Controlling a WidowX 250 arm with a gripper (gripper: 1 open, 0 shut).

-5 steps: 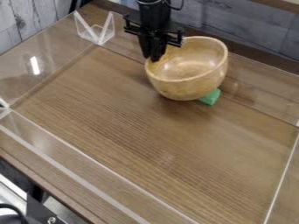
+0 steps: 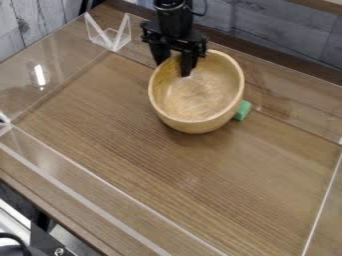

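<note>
A large wooden bowl (image 2: 195, 98) in a light tan colour sits on the wooden table in the upper middle of the camera view. My black gripper (image 2: 174, 48) is at the bowl's far rim, at the top of the view; its fingers are dark and crowded against the rim, so whether they grip it is unclear. A small green object (image 2: 242, 110) lies beside the bowl on its right, partly hidden by it.
The wooden table (image 2: 134, 190) is clear across the near half and the left. White frame-like pieces (image 2: 110, 28) stand at the upper left and left edge. A black object (image 2: 11, 245) is at the bottom-left corner.
Over the last second the bowl has shifted left and toward the viewer, now showing more of its round inside. My gripper has stayed near its far rim.
</note>
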